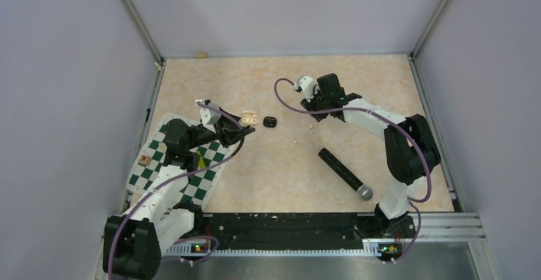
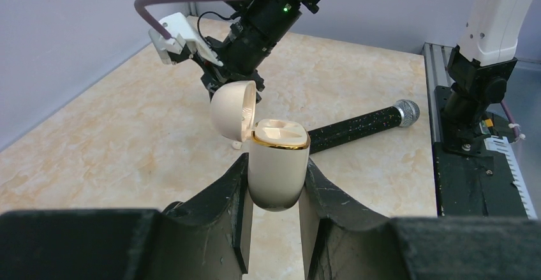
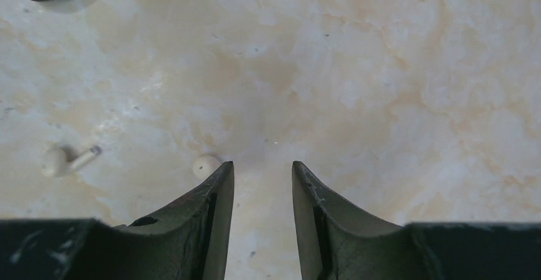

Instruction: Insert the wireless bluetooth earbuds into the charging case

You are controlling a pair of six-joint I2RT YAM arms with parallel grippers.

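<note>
My left gripper is shut on the cream charging case [image 2: 278, 165], holding it upright above the table with its rounded lid [image 2: 231, 111] tipped open. Shallow recesses show in the top of the case. One small white earbud [image 1: 295, 141] lies on the table right of and nearer than the case. A second earbud [image 1: 312, 126] lies farther right; in the right wrist view this round white piece [image 3: 206, 166] appears just beside my left-hand finger, partly hidden by it. My right gripper hovers over the table, open, with nothing between its fingers.
A small black case [image 1: 270, 122] rests between the charging case and the earbuds. Toward the front right lies a black microphone [image 1: 343, 173]. A green-and-white checkered board [image 1: 203, 194] is under the left arm. At the back edge of the table, toward the left, is a small tan block.
</note>
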